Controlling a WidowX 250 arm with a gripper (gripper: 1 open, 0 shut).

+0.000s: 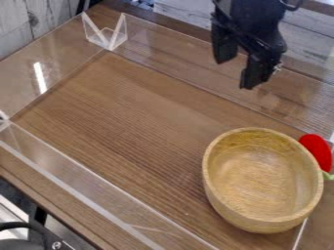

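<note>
My dark gripper (245,61) hangs over the back right of the wooden table, raised above and behind a round wooden bowl (261,200). It is open, and I see nothing held in it. The bowl sits at the front right and looks empty. A red object with a green tip (315,152), perhaps a pepper or strawberry, lies just right of the bowl, partly cut off by the frame edge.
A small clear V-shaped plastic piece (107,31) is at the back left. The middle of the table (117,127) is bare. A black cable or part (26,234) lies beyond the front-left edge.
</note>
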